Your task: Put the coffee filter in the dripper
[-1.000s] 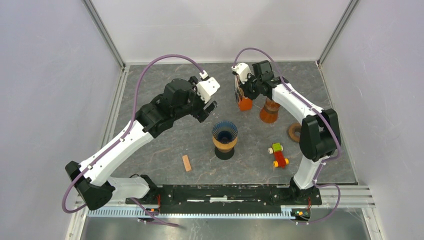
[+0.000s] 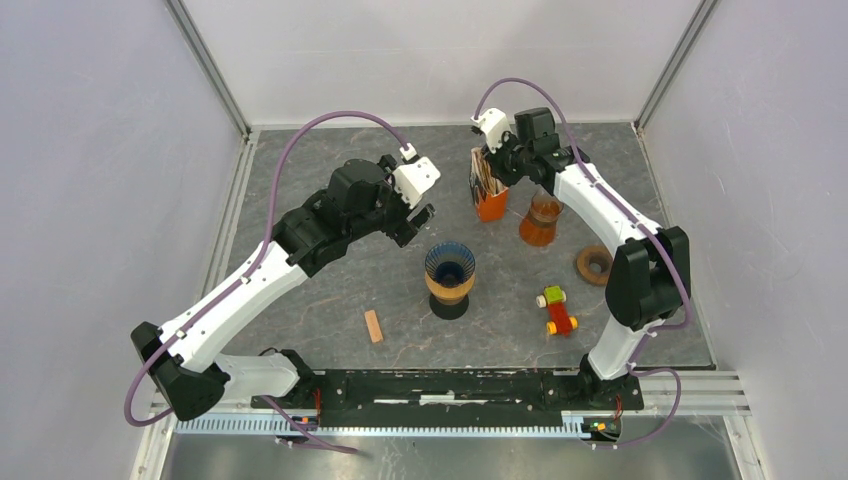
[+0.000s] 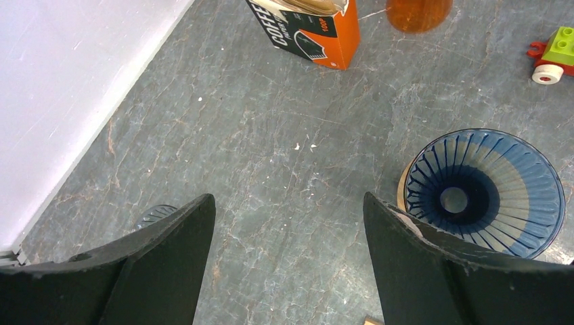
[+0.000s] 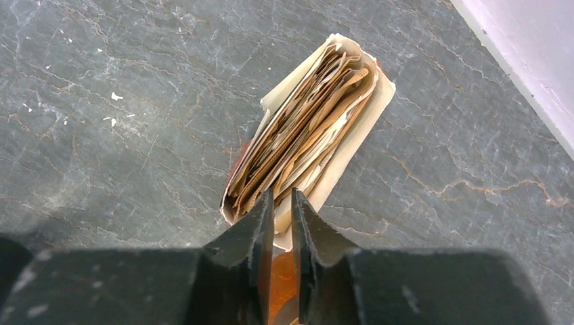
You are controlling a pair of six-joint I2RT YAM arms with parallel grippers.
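An orange coffee filter box (image 2: 491, 205) stands at the back, packed with upright paper filters (image 4: 304, 128). My right gripper is over the box's end, its two fingertips a narrow gap apart; I see no filter lifted between them. The dripper (image 2: 449, 270), blue ribbed glass with a wooden band on a black base, stands mid-front. My left gripper hangs open and empty to the left of the dripper, above bare table.
A glass carafe (image 2: 537, 228) stands right of the box. A brown ring (image 2: 594, 262), a toy car (image 2: 558, 317) and a small wooden block (image 2: 373, 325) lie on the table. Walls border the back and sides.
My right gripper has moved up and slightly rightward in the top view over the filter box. The left arm is nearly still.
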